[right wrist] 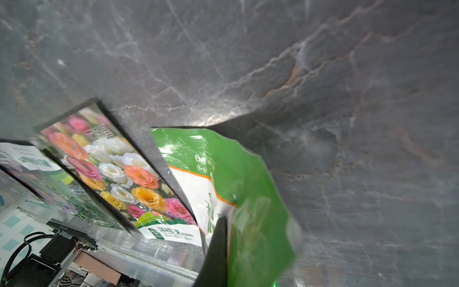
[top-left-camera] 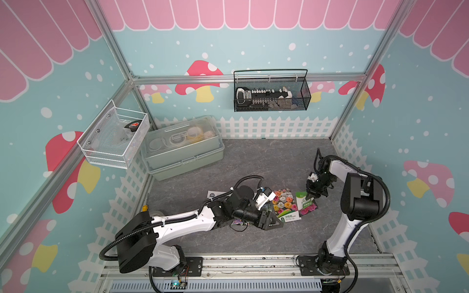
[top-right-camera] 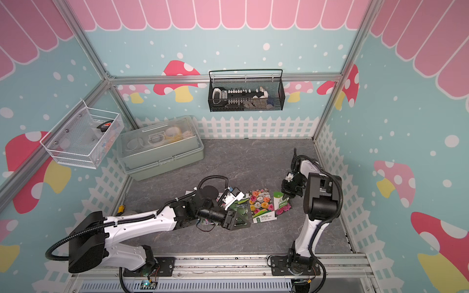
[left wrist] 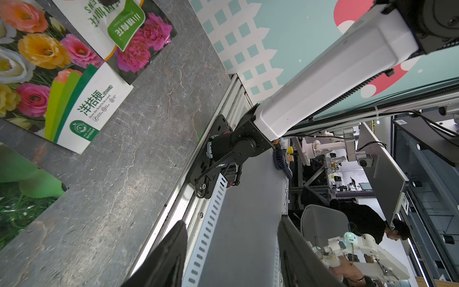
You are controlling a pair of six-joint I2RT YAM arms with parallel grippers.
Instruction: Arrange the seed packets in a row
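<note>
A seed packet with multicoloured roses lies flat. Beside it, a green and white packet is bent, its edge raised off the table and casting a shadow. My right gripper is shut on this packet; one dark finger lies across its near face, and the other is hidden behind it. On the rose packet's other side is a green packet, partly covered by the left arm in the top views. My left gripper is open above the front of the table, nothing between its fingers.
Further packets lie partly hidden under the left arm, one showing a pale corner. A lidded green toolbox stands at the back left. A black wire basket hangs on the back wall. The table's back middle is clear.
</note>
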